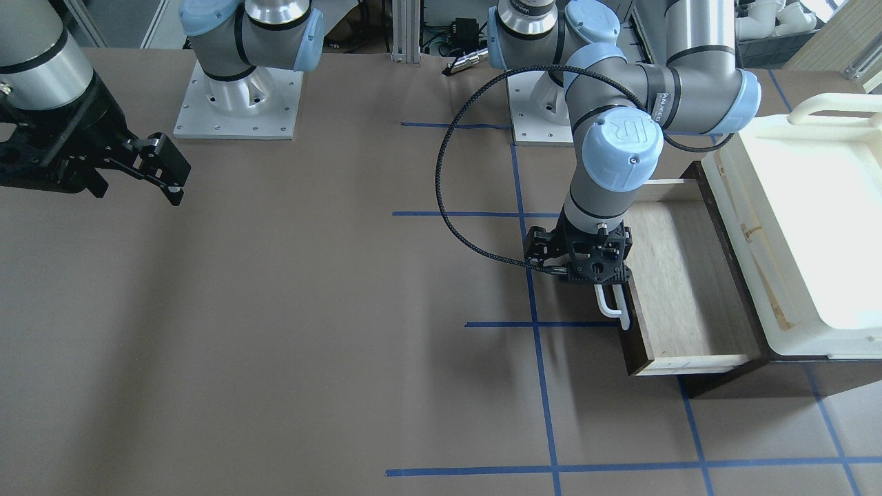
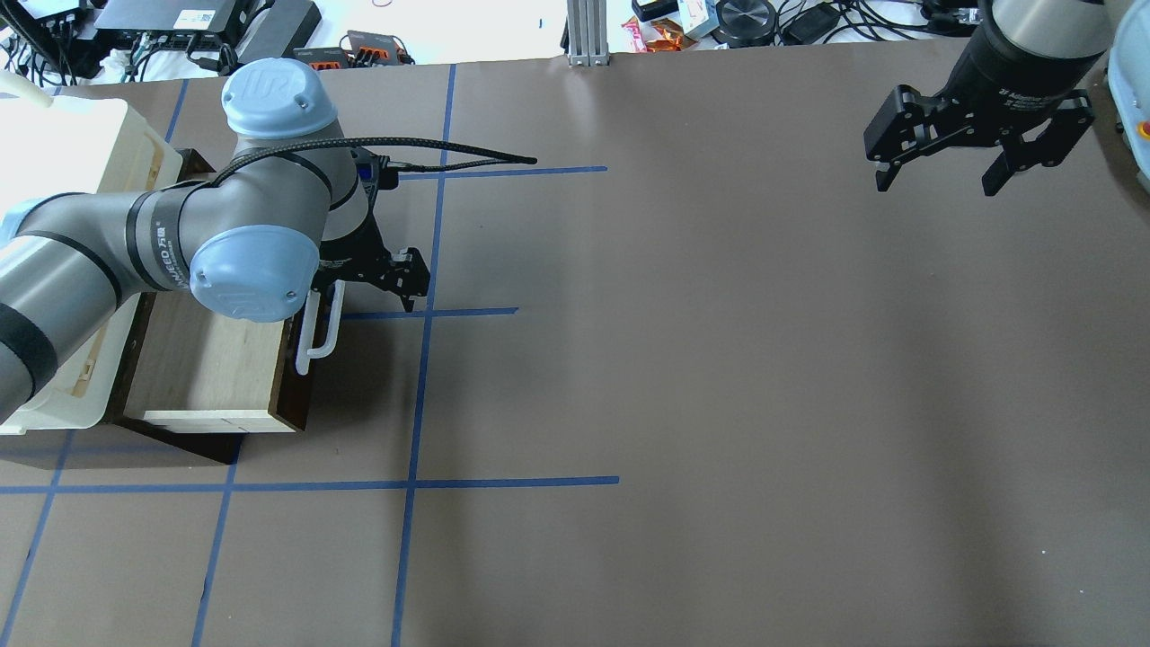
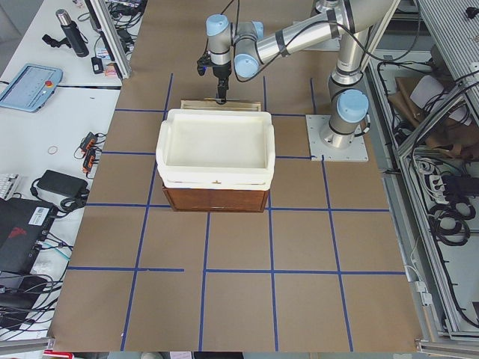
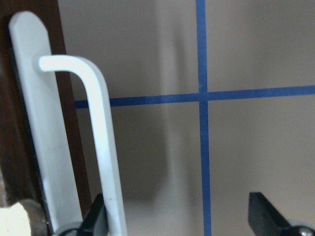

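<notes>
A wooden drawer (image 1: pixel 690 281) stands pulled out of a dark box under a white plastic bin (image 1: pixel 818 231). On the drawer's dark front is a white bar handle (image 4: pixel 106 142). My gripper is at that front; in the left wrist view one finger touches or overlaps the handle's bar at lower left, and the other finger stands apart at lower right, so the fingers are open. In the front and top views the gripper's black body hides much of the fingertips, with the handle showing beside it.
The drawer is empty. Bare table (image 1: pixel 314 314) with blue tape lines extends away from the drawer front. Another arm's black gripper (image 2: pixel 970 129) hangs over the table on the far side.
</notes>
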